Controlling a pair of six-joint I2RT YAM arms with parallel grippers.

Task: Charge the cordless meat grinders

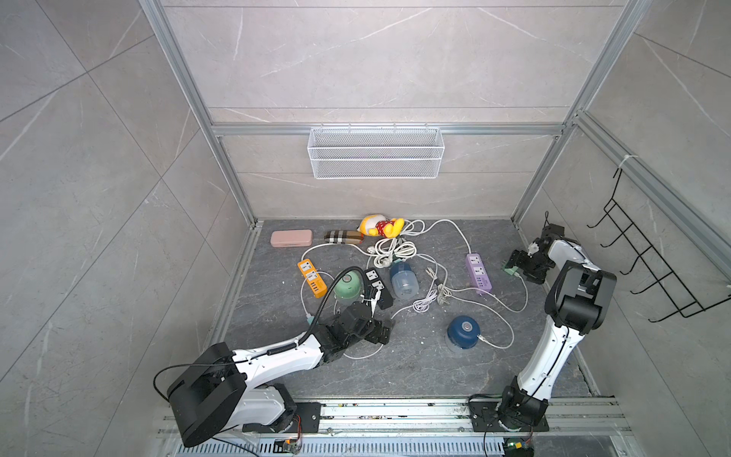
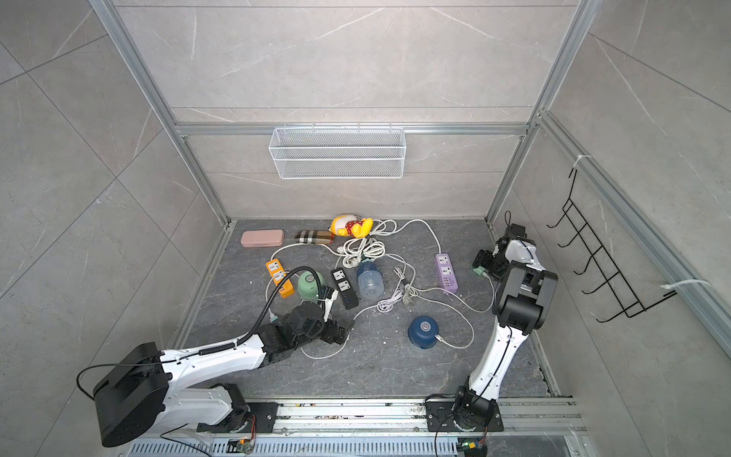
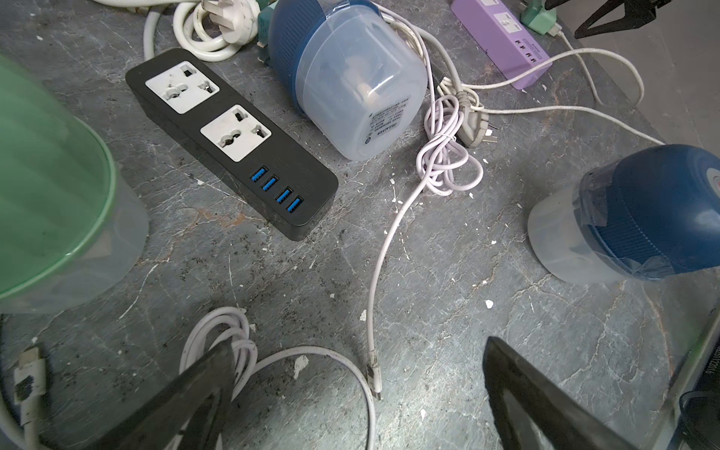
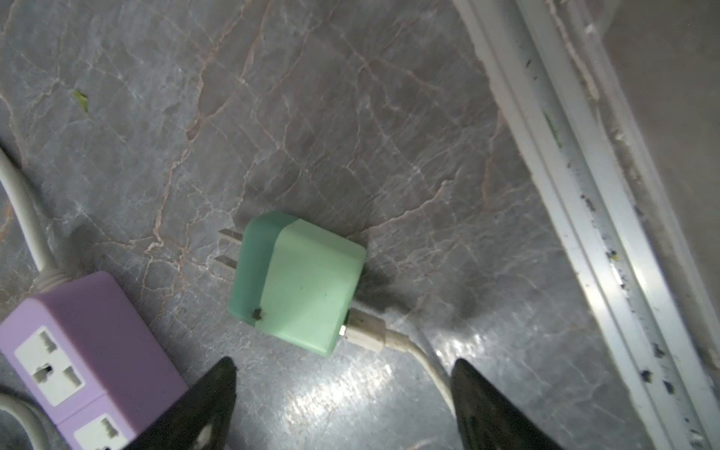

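Observation:
A green charger plug [image 4: 311, 281] lies on the dark table with its prongs pointing left in the right wrist view and a white cable in its side. My right gripper is over it, fingers parted on either side, not touching it. Left gripper is open, nothing between its fingers, above a white cable end [image 3: 374, 378]. A blue-lidded grinder [image 1: 463, 333] stands at the right with a cable at its side. Another blue grinder [image 1: 404, 279] lies by the black power strip [image 3: 232, 142]. The green grinder [image 1: 348, 285] is left of that strip.
The purple power strip [image 1: 478, 272] lies left of the right gripper. An orange strip [image 1: 311, 278], a pink case [image 1: 291, 238], a plush toy [image 1: 381, 225] and tangled white cables [image 1: 393, 251] occupy the back and left. The right wall rail [image 4: 570, 202] is close to the right gripper.

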